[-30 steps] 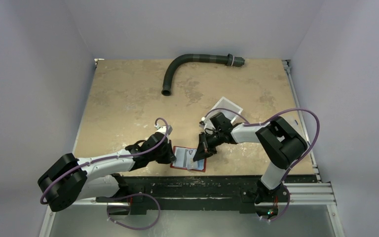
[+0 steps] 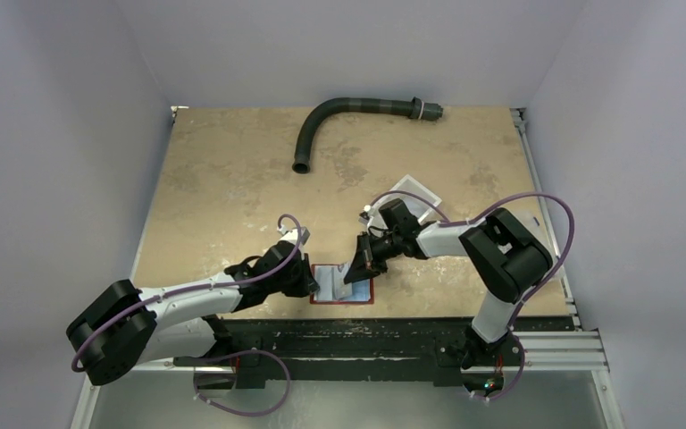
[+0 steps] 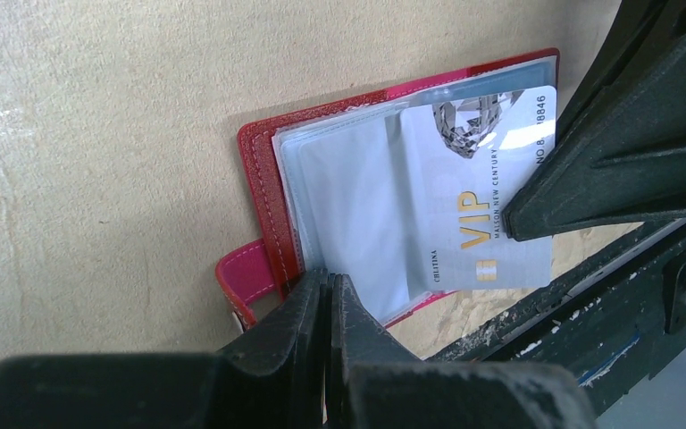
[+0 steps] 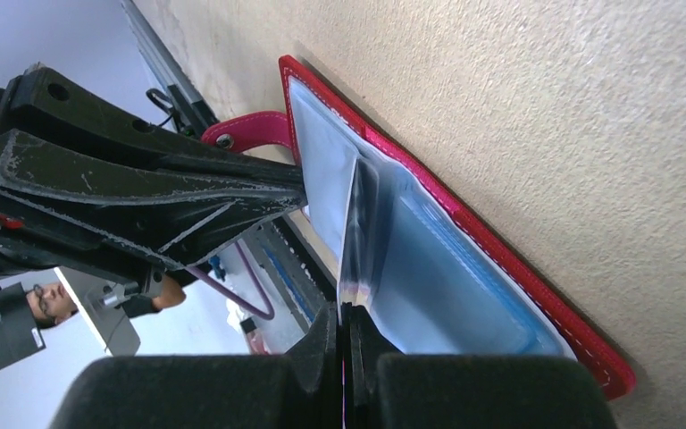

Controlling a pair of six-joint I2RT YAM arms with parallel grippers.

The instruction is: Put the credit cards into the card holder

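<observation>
The open card holder (image 2: 330, 301) has a red rim and clear plastic sleeves and lies near the table's front edge. A white VIP card (image 3: 478, 192) stands tilted over its sleeves, and my right gripper is shut on the card's edge. From the right wrist view the card (image 4: 354, 228) appears almost edge-on; whether its far edge is inside a sleeve, I cannot tell. My left gripper is shut on the holder's left part, at the sleeve edge beside the red strap (image 3: 248, 271).
Behind the right arm lies a white tray (image 2: 427, 192), partly covered. A dark bent hose (image 2: 357, 105) rests at the back of the table. Open table surface (image 2: 223, 188) stretches behind the left arm.
The right gripper has shifted slightly away from the table's front edge with the card. The holder's right end has swung slightly the same way. My left arm has stayed in place.
</observation>
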